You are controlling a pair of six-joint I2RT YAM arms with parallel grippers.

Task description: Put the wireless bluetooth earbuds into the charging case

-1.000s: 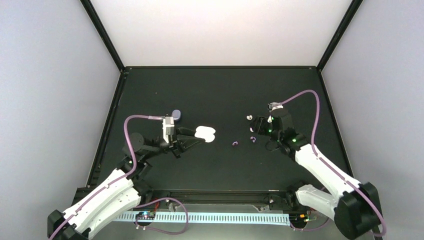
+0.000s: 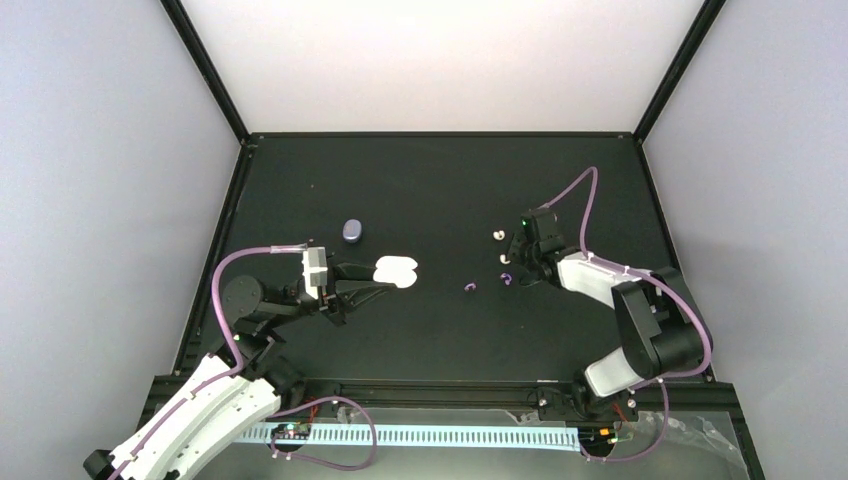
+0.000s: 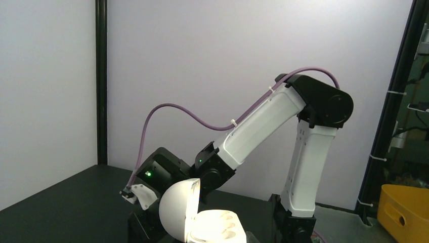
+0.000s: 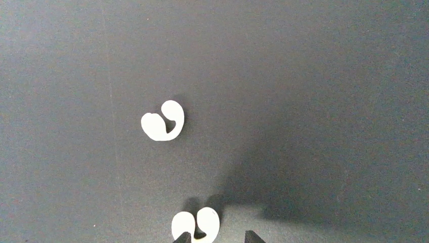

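An opened white charging case (image 2: 396,271) is held up left of the table's middle, with my left gripper (image 2: 384,277) shut on it. Its raised lid and the hollows of its base (image 3: 217,226) show in the left wrist view. Two white earbuds lie on the black mat at right: the farther earbud (image 4: 172,121) is clear of everything, and the nearer earbud (image 4: 208,223) is at the bottom edge of the right wrist view. My right gripper is over that nearer earbud, its fingertips part open and apart, one of them overlapping the earbud in view.
Two purple earbuds, one left (image 2: 470,287) and one right (image 2: 506,279), lie nearer the front. A closed grey-blue case (image 2: 352,231) stands behind the left arm. The back of the mat is clear.
My left gripper has drawn back slightly to the left with the white case. The right arm has folded inward and its gripper is now over the nearer white earbud; the earbuds have stayed put.
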